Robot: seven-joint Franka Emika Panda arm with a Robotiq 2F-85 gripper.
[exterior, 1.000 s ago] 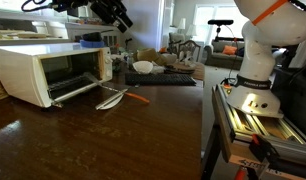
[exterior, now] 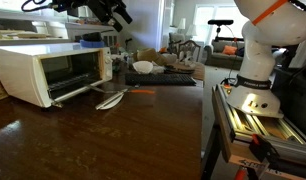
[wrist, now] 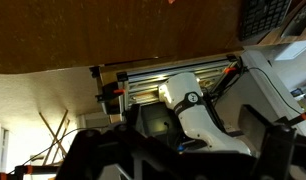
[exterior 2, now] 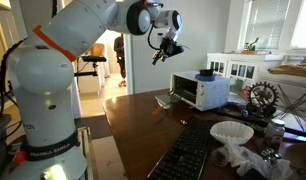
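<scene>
My gripper point(exterior: 121, 22) hangs high above the table, near the top of exterior view 1 and well clear of the tabletop. In exterior view 2 it shows small at the far end of the arm. Its fingers stand open, and nothing appears held. A white toaster oven point(exterior: 23, 82) sits at the back left with its front opening facing the table. Before it lie a pale, light-coloured utensil or dish point(exterior: 111, 101) and a thin utensil with an orange handle point(exterior: 140, 92). The dark fingers point(wrist: 258, 135) fill part of the lower wrist view, over the table edge and the robot's base.
On the oven's top is a dark blue item point(exterior 2: 206, 76). A black keyboard point(exterior 2: 181, 152) and a white bowl point(exterior 2: 232, 131) lie on the table. The brown tabletop point(exterior: 123, 140) is clear at the front.
The orange-handled utensil has swung from a slant to lying nearly level across the table. My gripper has risen slightly.
</scene>
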